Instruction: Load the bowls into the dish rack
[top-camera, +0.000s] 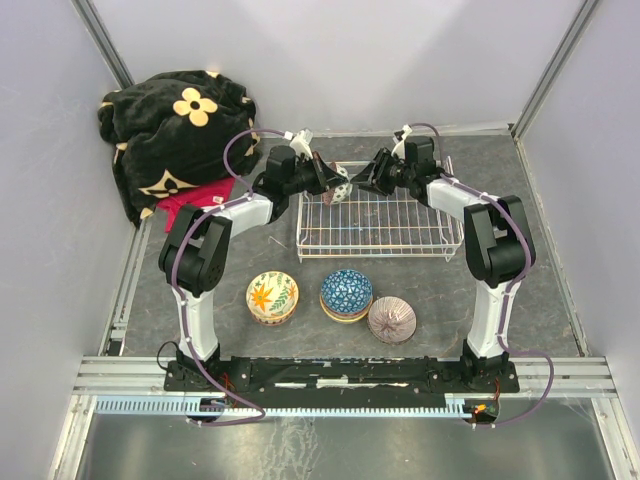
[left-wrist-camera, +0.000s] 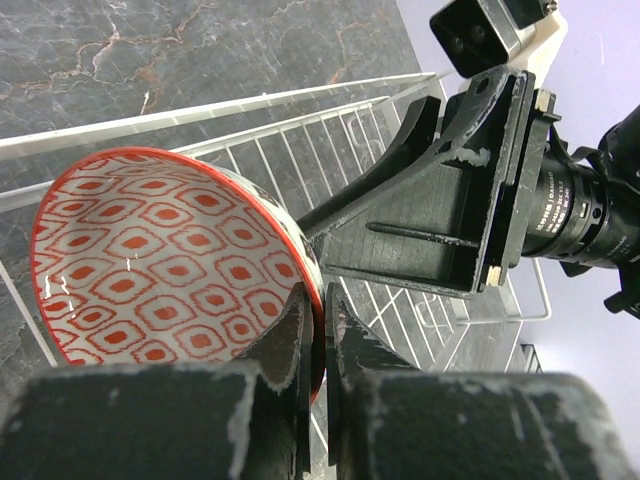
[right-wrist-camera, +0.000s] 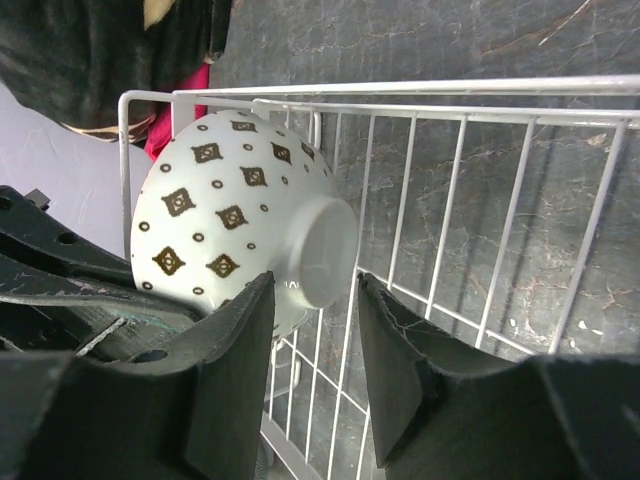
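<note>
My left gripper is shut on the rim of a white bowl (left-wrist-camera: 160, 265) with a red eye-shaped pattern inside. Its outside (right-wrist-camera: 235, 205), white with brown diamonds and a round foot, faces my right gripper in the right wrist view. The bowl is tilted on its side over the left part of the white wire dish rack (top-camera: 380, 245). My right gripper stands part open just right of the bowl, nothing visible between its fingers. On the counter in front are a floral bowl (top-camera: 272, 295), a blue patterned bowl (top-camera: 347, 290) stacked on others, and a ribbed mauve bowl (top-camera: 392, 319).
A black flowered plush cushion (top-camera: 175, 120) and a red cloth (top-camera: 195, 197) lie at the back left. The rack's middle and right wires are bare. A wall stands close behind the rack.
</note>
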